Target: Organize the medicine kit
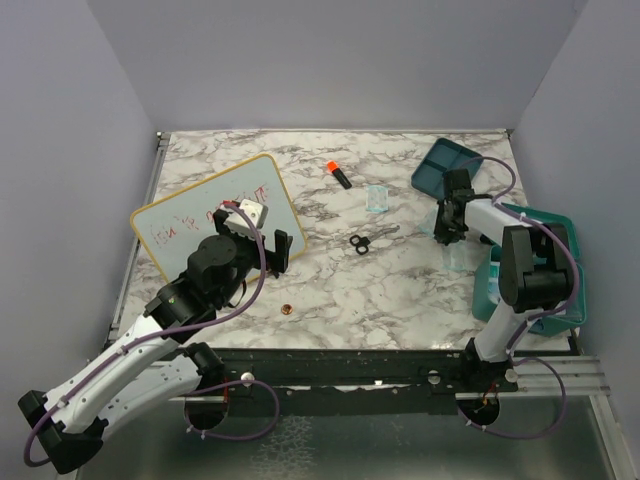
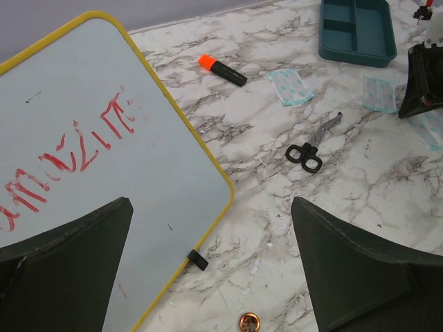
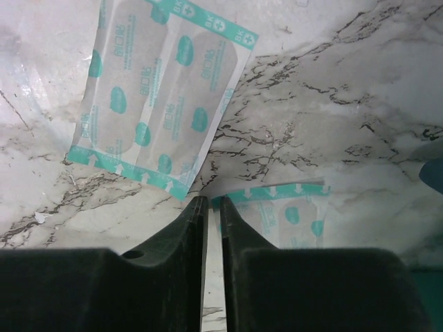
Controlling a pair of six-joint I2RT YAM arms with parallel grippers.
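Pale blue bandage packets lie on the marble table: one [image 1: 377,198] near the middle, others by my right gripper [image 1: 441,236]. In the right wrist view, that gripper's fingertips [image 3: 212,206] are close together at the edge of the lower packet [image 3: 270,221]; a larger packet [image 3: 149,104] lies above them. Whether they grip it I cannot tell. My left gripper stands open over the whiteboard, empty. Black scissors [image 1: 361,243] lie mid-table. A green kit box [image 1: 574,300] stands at the right under the right arm.
A teal tray [image 1: 426,178] is at the back right, an orange-black marker [image 1: 338,174] at the back middle, the whiteboard [image 1: 180,220] at left, a small round object [image 1: 286,309] at the front. The front middle of the table is largely clear.
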